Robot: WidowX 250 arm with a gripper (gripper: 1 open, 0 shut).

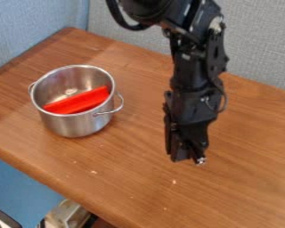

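A steel pot (74, 125) with two handles stands on the left of the wooden table, with a long red object (76, 101) lying inside it. My black gripper (184, 153) hangs low over the middle of the table, to the right of the pot and apart from it. Its fingertips point down; whether they are open or shut is hard to make out, and I see no object held.
The table (192, 200) is bare around and in front of the gripper and to the right. A grey padded wall runs along the back, and a blue surface lies beyond the left edge.
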